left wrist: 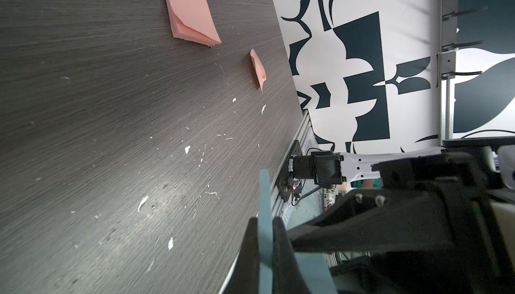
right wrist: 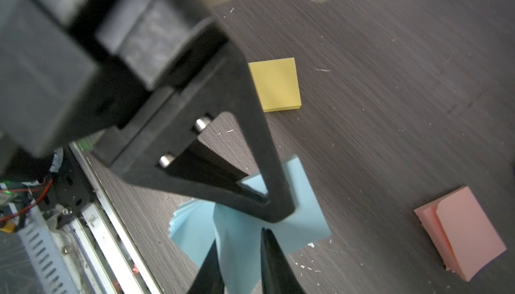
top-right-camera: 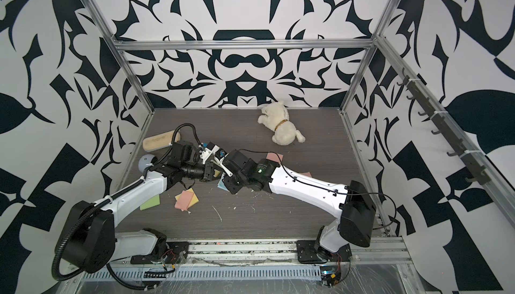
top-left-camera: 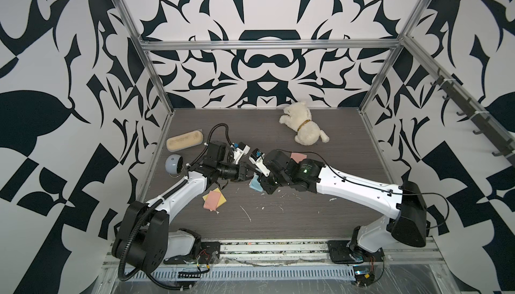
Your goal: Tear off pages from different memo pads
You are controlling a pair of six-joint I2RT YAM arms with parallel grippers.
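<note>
My two grippers meet above the middle of the table, with blue paper held up between them. My left gripper is shut on the blue paper (left wrist: 313, 272). In the right wrist view, my right gripper stands part open around the blue paper (right wrist: 303, 208); whether it touches the paper I cannot tell. A yellow pad (right wrist: 276, 84) and a pink pad (right wrist: 458, 232) lie nearby. A pink sheet lies over yellow paper (top-left-camera: 220, 197) at front left, with green paper (top-right-camera: 150, 201) beside it.
A white plush dog (top-left-camera: 303, 125) lies at the back right. A tan oblong object (top-left-camera: 184, 141) and a grey round object (top-left-camera: 173, 164) sit at the left. A loose pink sheet (left wrist: 257, 69) and white scraps lie on the table (top-left-camera: 343, 133).
</note>
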